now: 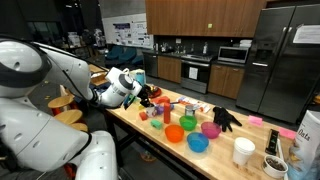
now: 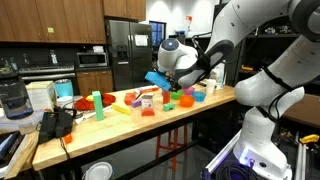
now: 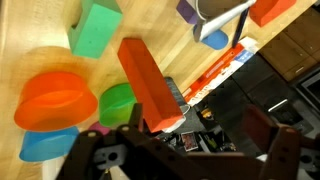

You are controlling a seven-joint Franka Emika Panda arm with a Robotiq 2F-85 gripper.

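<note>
My gripper is open above the table, its two dark fingers wide apart in the wrist view. Under it, nearer the left finger, lies a long red block (image 3: 150,82); that finger covers part of its lower end. A green block (image 3: 95,28) is beside it, toward the upper left. Orange (image 3: 58,100), green (image 3: 117,101) and blue (image 3: 48,146) bowls sit to the lower left. From exterior view 2, the gripper (image 2: 158,79) hangs over the cluttered part of the table, and nothing held shows.
A pink bowl (image 1: 210,130), a black glove-like item (image 1: 226,119) and a white container (image 1: 243,150) stand farther along the table. A red-and-white box (image 3: 220,72) lies past the red block. Bare wood (image 2: 88,132) shows toward the other end.
</note>
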